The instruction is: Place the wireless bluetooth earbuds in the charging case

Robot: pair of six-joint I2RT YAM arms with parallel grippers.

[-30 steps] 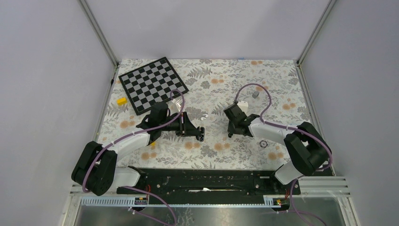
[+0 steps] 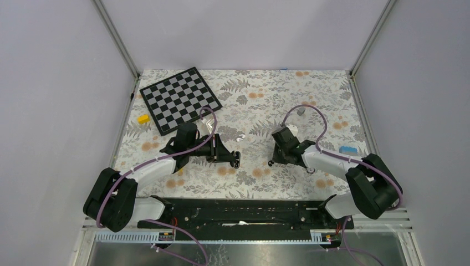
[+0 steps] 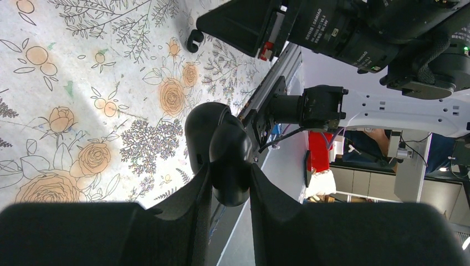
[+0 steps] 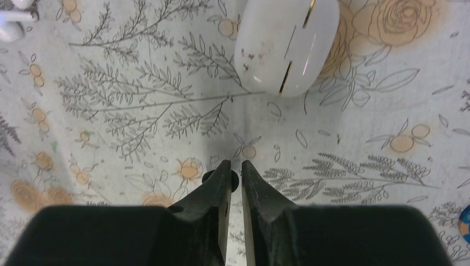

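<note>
The glossy black charging case [image 3: 230,155] is clamped at the fingertips of my left gripper, which is shut on it. From above, the case [image 2: 236,159] appears raised open, facing right; whether an earbud sits inside is unclear. A small black C-shaped earbud [image 3: 194,41] sticks out at the tip of my right gripper [image 2: 274,161], to the right of the case and apart from it. In the right wrist view, the right fingers are nearly together, and the earbud [image 4: 235,182] shows partly behind their tips.
A white mouse [image 4: 287,47] lies on the patterned cloth beyond the right gripper. Small white pieces [image 2: 240,137] rest in the middle. The chessboard [image 2: 180,100], a yellow block [image 2: 143,119] and a blue box [image 2: 348,150] lie farther out.
My right gripper has shifted slightly right and toward the front edge, and the earbud at its tip has moved frontward with it. The left arm and the case look almost unmoved.
</note>
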